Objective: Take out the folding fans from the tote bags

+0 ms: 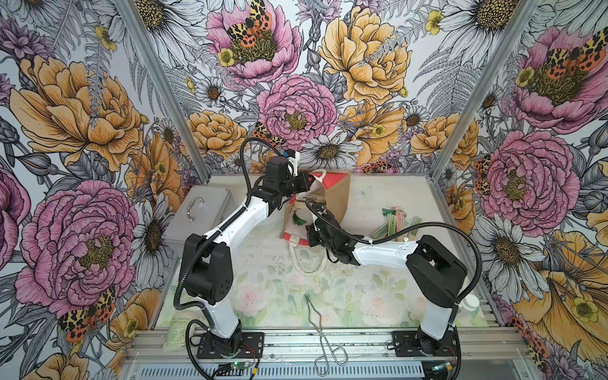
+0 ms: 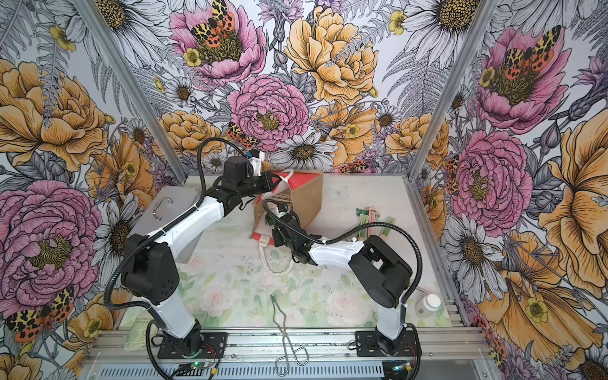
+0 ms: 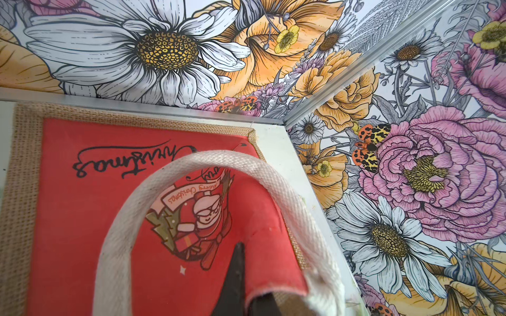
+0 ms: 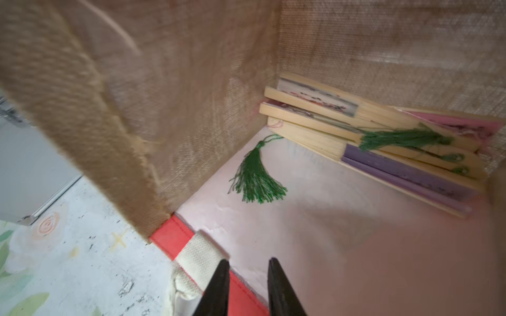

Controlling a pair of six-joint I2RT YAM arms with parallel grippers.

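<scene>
The burlap tote bag point(image 1: 339, 193) lies on its side with its mouth toward the front, its printed red panel point(image 3: 79, 226) uppermost. My left gripper is shut on the thin red edge of that panel, beside the white handle point(image 3: 118, 252). In the right wrist view, several folding fans point(image 4: 316, 139) lie together deep inside the bag. One green tassel point(image 4: 256, 176) is spread on the pale lining; another rests across the fans. At the bag's mouth my right gripper is part open, with nothing between its fingers and the fans well ahead of it.
More folding fans point(image 1: 394, 221) lie on the table right of the bag. A grey metal box point(image 1: 199, 212) stands at the left. Metal tongs point(image 1: 319, 335) lie at the front, and a white jar point(image 2: 429, 304) stands near the right arm's base. The front middle has free room.
</scene>
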